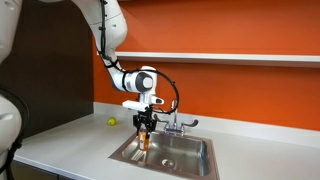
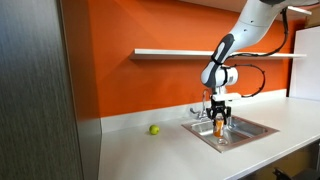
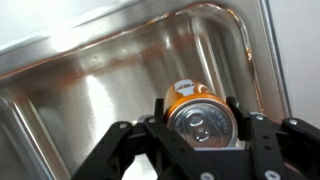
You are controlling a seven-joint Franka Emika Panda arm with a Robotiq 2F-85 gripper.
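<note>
An orange can (image 3: 200, 118) with a silver top is held upright in my gripper, its fingers closed on the can's sides. In exterior view 1 the can (image 1: 144, 141) hangs over the left part of the steel sink (image 1: 190, 152). Exterior view 2 shows the can (image 2: 218, 128) above the sink (image 2: 255, 130), close to its left side. From the wrist, the can's lid faces the camera and the basin lies below and behind it. The can's underside is hidden in that view.
A faucet (image 1: 180, 124) stands at the sink's back edge, near the arm. A yellow-green round fruit (image 2: 154, 129) lies on the white counter (image 2: 130, 155) beyond the sink's left side. A white shelf (image 1: 220, 59) runs along the orange wall. Much of the counter is clear.
</note>
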